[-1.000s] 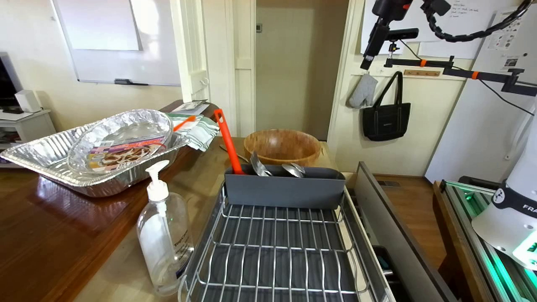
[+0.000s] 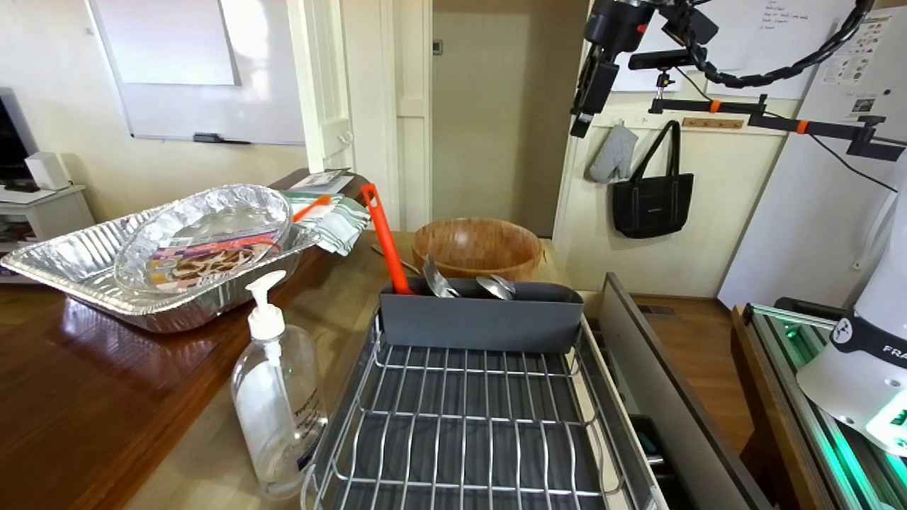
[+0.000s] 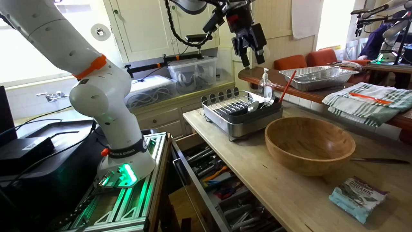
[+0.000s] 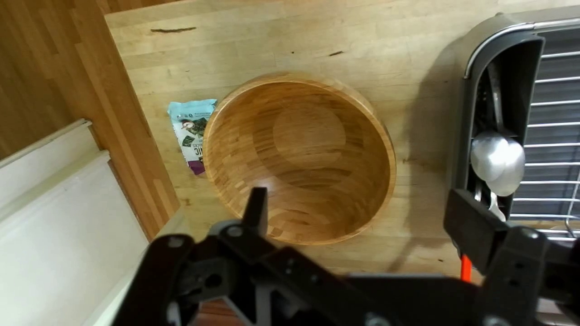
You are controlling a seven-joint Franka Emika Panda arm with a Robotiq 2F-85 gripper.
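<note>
My gripper [image 3: 253, 62] hangs open high above the counter, nothing between its fingers. In the wrist view its two fingers stand wide apart, with a round wooden bowl [image 4: 308, 133] below and beyond them. The bowl looks empty. A blue snack packet [image 4: 190, 133] lies flat against the bowl's left side in that view. To the right, a dark utensil holder [image 4: 466, 127] on the dish rack's end contains metal spoons [image 4: 497, 158]. A red-orange handle [image 2: 387, 239] leans up out of the same holder.
The wire dish rack [image 2: 463, 416] is empty. Beside it stands a pump bottle [image 2: 278, 408]. Foil trays [image 2: 76, 255] and a striped towel [image 3: 369, 102] rest on the raised wooden ledge. An open drawer [image 3: 193, 189] of utensils juts out below the counter.
In exterior view 1 my gripper has shifted left and slightly down. The bowl, rack and other objects there stay where they were.
</note>
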